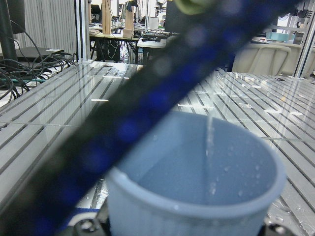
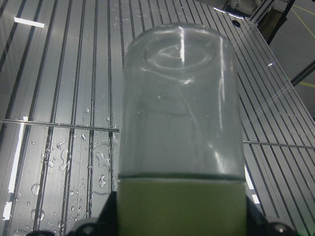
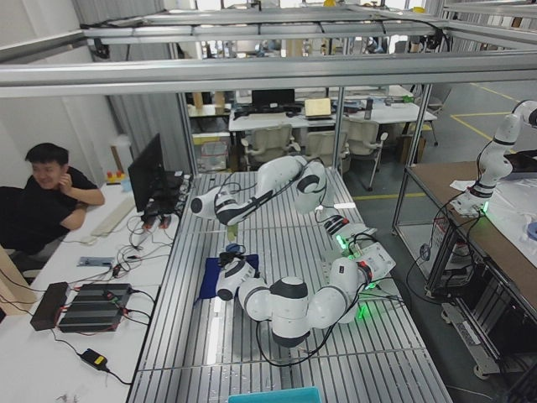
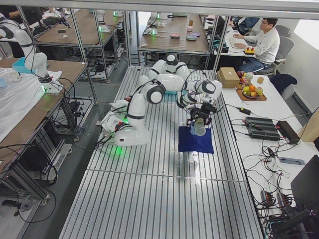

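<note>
A clear cylindrical container with a yellow-green band around its mouth end fills the right wrist view, bottom end up, held by my right gripper over a dark blue mat (image 4: 194, 147). A light blue cup (image 1: 192, 211) fills the lower left wrist view, with my left gripper around it; a blurred dark bar crosses above it. In the camera views the cup sits just below the clear container, and both grippers are close together around them.
The ribbed metal table (image 4: 149, 199) is mostly clear, with water drops. A turquoise bin (image 3: 274, 395) is at one end. Cables and electronics lie on the side desk (image 3: 75, 369). A person (image 3: 50, 201) sits beside it.
</note>
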